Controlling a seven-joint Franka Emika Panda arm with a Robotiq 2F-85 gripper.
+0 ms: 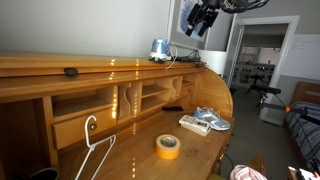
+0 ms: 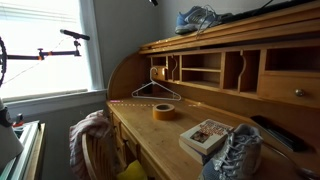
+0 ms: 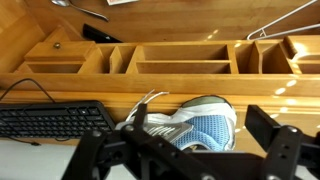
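A blue-grey shoe [image 3: 208,124] with white laces rests on the top ledge of the wooden desk. It appears as a small blue shape [image 1: 160,48] in exterior view 1 and as a shoe [image 2: 197,18] at the top of exterior view 2. My gripper is open, its fingers spread to either side of the shoe in the wrist view. In exterior view 1 the gripper [image 1: 197,22] hangs above the ledge, to the right of the shoe and clear of it. Nothing is held.
A black keyboard [image 3: 55,119] lies beside the shoe on the ledge. Below, the desktop holds an orange tape roll [image 1: 168,147], a white hanger [image 1: 93,150], a book [image 2: 205,136] and another shoe [image 2: 237,153]. Small cubbies [image 3: 185,68] line the desk's back.
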